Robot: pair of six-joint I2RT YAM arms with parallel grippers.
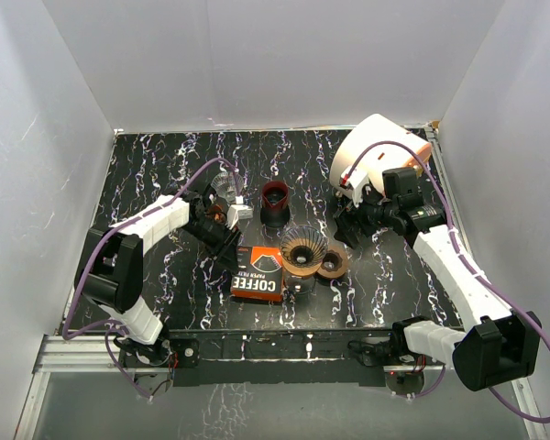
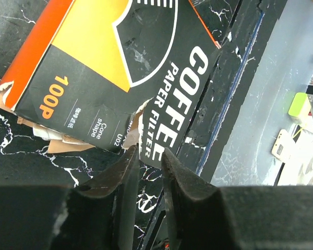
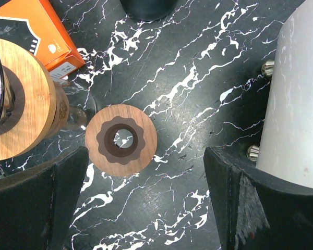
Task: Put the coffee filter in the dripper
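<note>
The black and orange coffee filter box [image 1: 258, 275] lies flat on the dark marbled table. In the left wrist view, brown filter papers [image 2: 70, 146] stick out from its open end, where the card is torn. My left gripper is at that end, its fingertips a narrow gap apart, with torn card showing behind them; whether anything lies between them is unclear. Right of the box stands the glass dripper [image 1: 303, 249] with a wooden collar, on a glass server [image 1: 300, 282]. Over the table to the right, my right gripper is wide open and empty.
A wooden ring stand [image 3: 121, 140] sits right beside the server. Behind them are a dark red cup [image 1: 275, 200] and a clear glass vessel [image 1: 227, 185]. A large cream-white machine [image 1: 376, 156] fills the back right. Bare table lies at the front right.
</note>
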